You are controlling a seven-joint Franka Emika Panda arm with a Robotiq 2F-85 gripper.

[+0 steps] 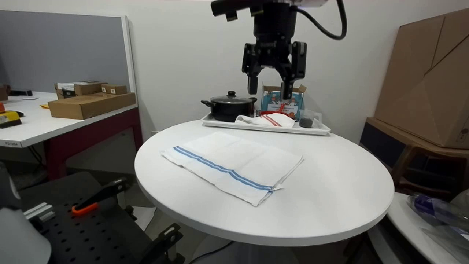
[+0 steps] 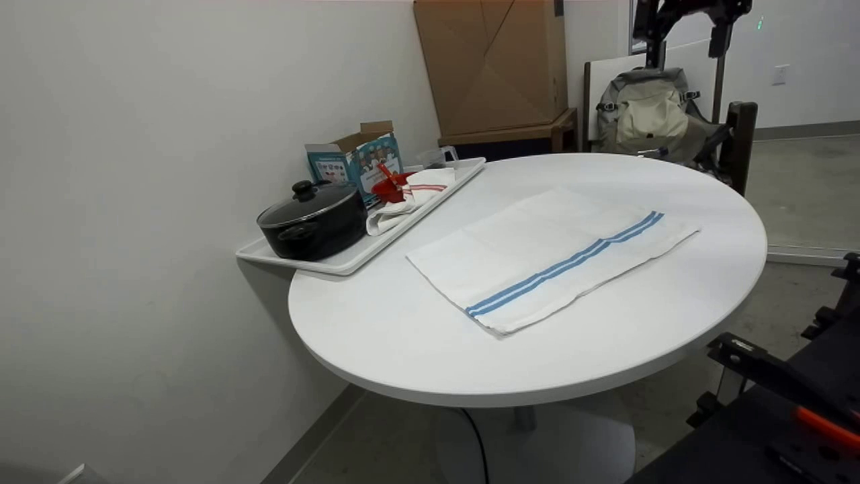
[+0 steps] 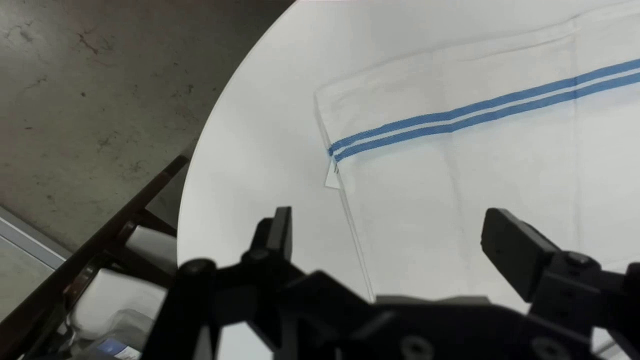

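Note:
A white towel with a double blue stripe (image 1: 237, 160) lies flat on the round white table (image 1: 347, 189), its layers showing at one edge. In the wrist view the towel (image 3: 408, 198) fills the right side, with a small white tag (image 3: 331, 176) poking out at the stripe's end. My gripper (image 1: 269, 88) hangs well above the table, its fingers wide apart and nothing between them. At the top right of exterior view 2 the gripper (image 2: 685, 52) is partly cut off. From the wrist, its fingers (image 3: 279, 234) appear on either side of the towel's tagged edge.
Along the wall a white tray (image 2: 363, 258) holds a lidded black pot (image 2: 314, 219), a red-striped cloth (image 2: 419, 189), a red bowl (image 2: 387, 189), a box (image 2: 379, 161) and a clear cup (image 1: 310, 118). The table's right side is bare.

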